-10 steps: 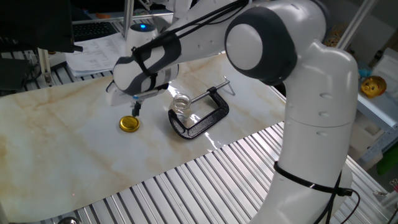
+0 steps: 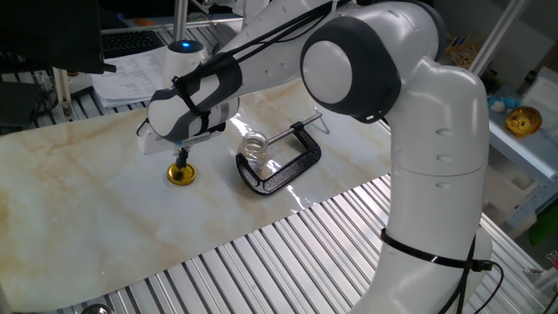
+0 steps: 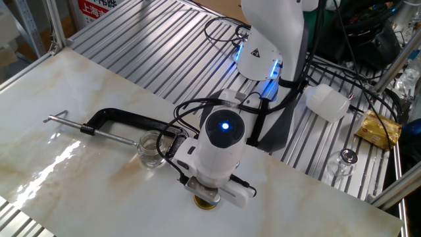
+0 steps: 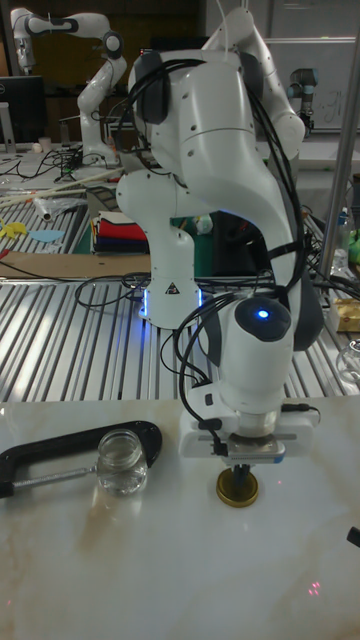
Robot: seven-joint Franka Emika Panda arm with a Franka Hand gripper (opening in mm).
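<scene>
A round gold lid (image 2: 181, 174) lies on the marbled tabletop. My gripper (image 2: 182, 160) points down right over it, the dark fingertips at or just above the lid's top. In the third exterior view the fingers (image 4: 242, 474) look close together above the lid (image 4: 236, 491), but whether they are apart or touch the lid is too small to tell. A clear glass jar (image 4: 122, 465) with an open mouth stands beside the black C-clamp (image 2: 277, 179), against its finger end. From the second exterior view, my hand hides most of the lid (image 3: 204, 203) and the fingers.
The clamp's screw rod (image 3: 108, 136) reaches along the table away from the jar. A slatted metal bench (image 2: 261, 279) borders the marbled top. Bare tabletop (image 2: 78, 218) surrounds the lid on its open side. Papers (image 2: 131, 80) lie behind.
The hand has come down and shifted left in the first exterior view, from beside and above the lid to directly over it. Lid, jar and clamp stay in place.
</scene>
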